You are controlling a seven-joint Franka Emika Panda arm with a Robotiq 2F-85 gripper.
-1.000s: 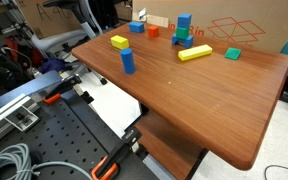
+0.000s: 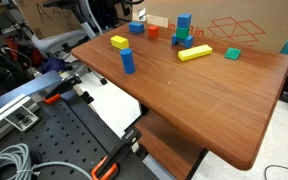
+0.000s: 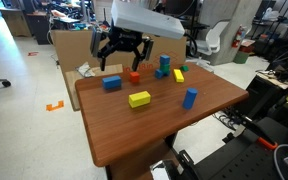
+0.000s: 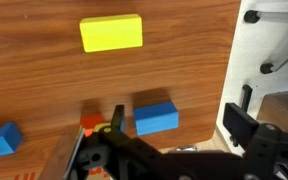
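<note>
My gripper point(image 3: 122, 52) hangs in the air above the far-left part of the wooden table. Its fingers are spread wide, and nothing shows between them at their height. Below them lies a blue block point(image 3: 112, 83), flat on the table. In the wrist view that blue block point(image 4: 156, 117) appears between the two dark fingers, nearer the left one. A yellow block point(image 4: 112, 33) lies apart from it. Beside the blue block is a small red block point(image 3: 135, 76).
A blue cylinder point(image 2: 128, 62) stands upright near the table's edge. Farther along are a blue and green stack point(image 2: 183, 30), a long yellow block point(image 2: 195, 53) and a green piece point(image 2: 233, 53). The table's broad right end point(image 2: 229, 105) is clear.
The blocks on the table have not moved.
</note>
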